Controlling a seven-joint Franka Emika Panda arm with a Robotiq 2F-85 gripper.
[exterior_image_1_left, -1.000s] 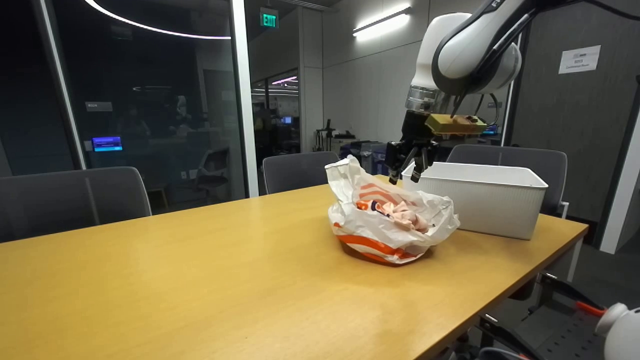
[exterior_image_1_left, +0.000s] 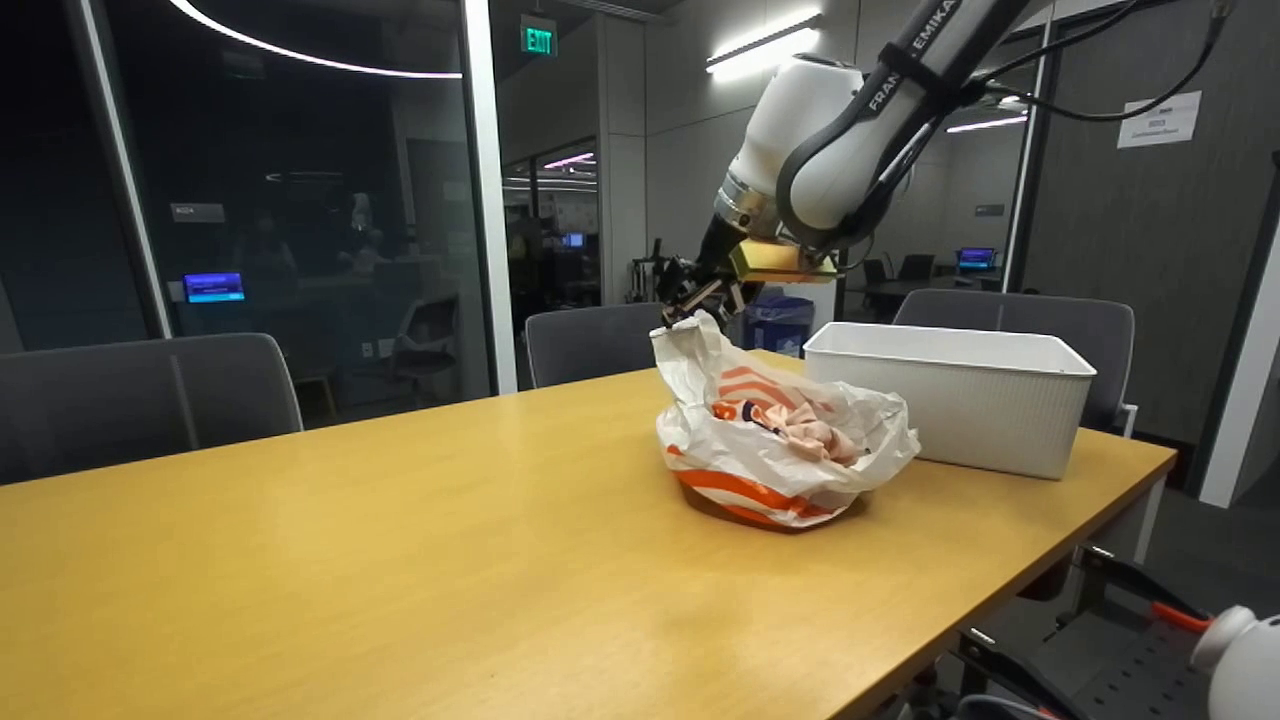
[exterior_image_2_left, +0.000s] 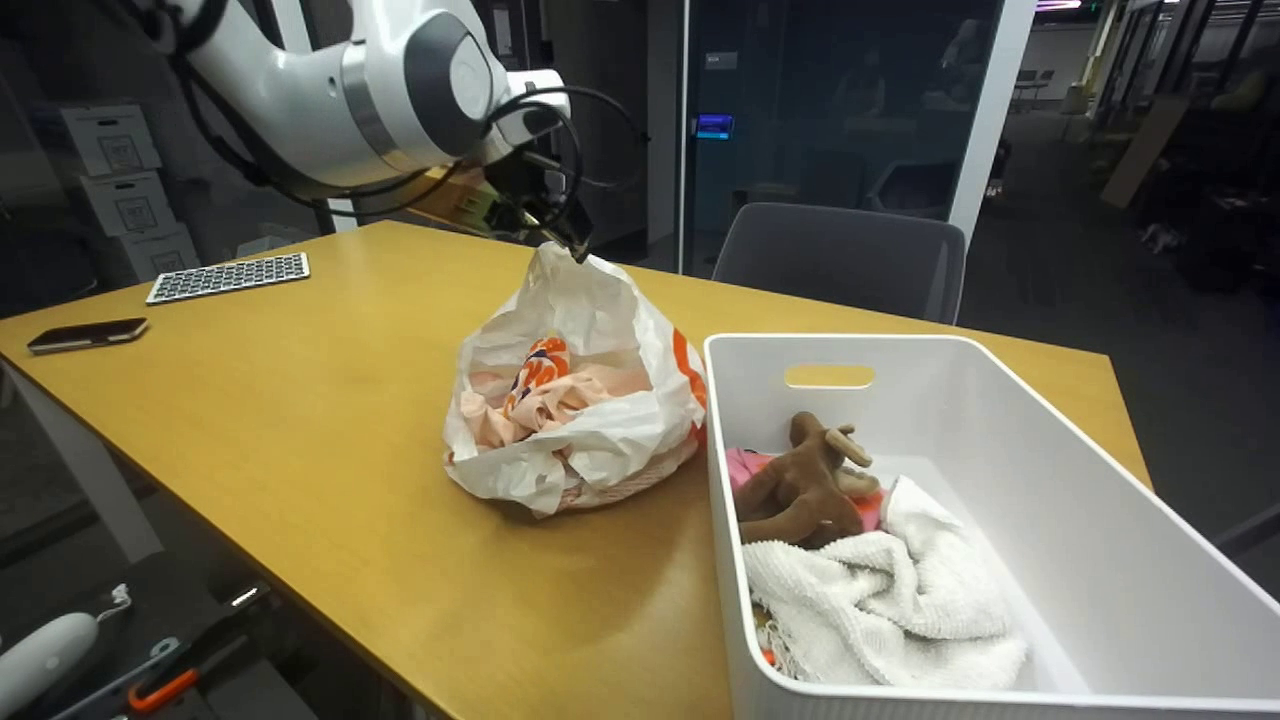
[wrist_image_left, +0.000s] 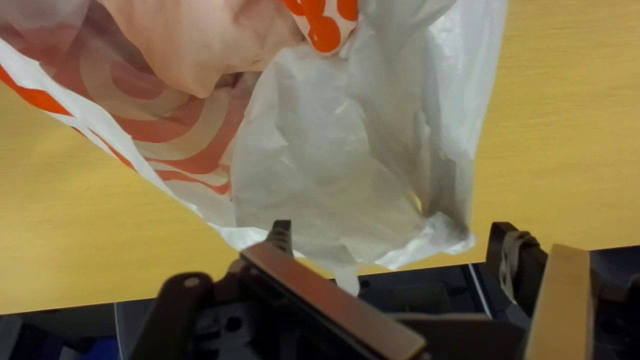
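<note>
A white plastic bag (exterior_image_1_left: 744, 462) with orange stripes rests on the table, its mouth gaping. Pink cloth (exterior_image_2_left: 576, 402) and an orange-patterned item (exterior_image_2_left: 537, 370) lie inside it. My gripper (exterior_image_1_left: 699, 314) is at the bag's raised top edge on the far side. In the wrist view the open gripper has its fingertips (wrist_image_left: 280, 233) apart on either side of the bag's peaked rim (wrist_image_left: 420, 243). Whether either finger touches the plastic, I cannot tell.
A white bin (exterior_image_2_left: 960, 372) stands close beside the bag, holding a brown plush toy (exterior_image_2_left: 810, 486) and a white towel (exterior_image_2_left: 888, 600). A keyboard (exterior_image_2_left: 228, 277) and a phone (exterior_image_2_left: 90, 336) lie at the other end. The table between is clear.
In exterior view 1, my gripper has moved left from beside the white bin to the bag's raised edge, and it is now tilted. The bag looks unmoved.
</note>
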